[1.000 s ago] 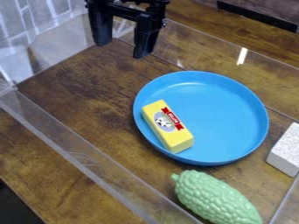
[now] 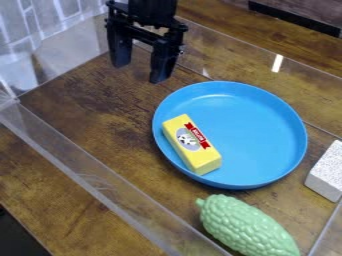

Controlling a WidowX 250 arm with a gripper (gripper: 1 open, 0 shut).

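My black gripper (image 2: 142,62) hangs open over the wooden surface at the top, left of and behind the blue plate (image 2: 261,125), with nothing visible between its fingers. A yellow box (image 2: 191,144) with a red label and a printed picture lies on the left part of the plate.
A green bumpy object (image 2: 247,225) lies at the front right, and a white speckled block (image 2: 326,170) sits at the right edge, beside the plate. Clear plastic walls border the wooden area (image 2: 87,105), whose left part is bare.
My gripper has moved down in the view, a little closer to the plate. The plate, box and other objects have not moved.
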